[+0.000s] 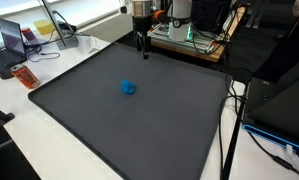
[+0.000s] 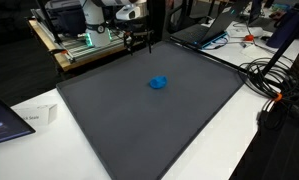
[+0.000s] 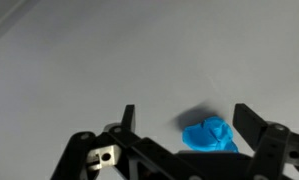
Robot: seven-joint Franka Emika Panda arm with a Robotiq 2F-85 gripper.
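Note:
A crumpled bright blue item (image 1: 127, 87) lies alone on the dark grey board; what it is made of, I cannot tell. It also shows in the second exterior view as a small blue lump (image 2: 158, 81). My gripper (image 1: 142, 45) hangs over the board's far edge, beyond the blue item and apart from it. In the wrist view the gripper is open, its two dark fingers wide apart. The blue item (image 3: 210, 135) appears low in that view, nearer the right finger, with bare board around it.
An orange-red can (image 1: 25, 76) stands off the board's left side, near a laptop (image 1: 14, 40). Black cables (image 2: 274, 85) lie along the white table in the second exterior view. Most of the board (image 1: 139, 130) is clear.

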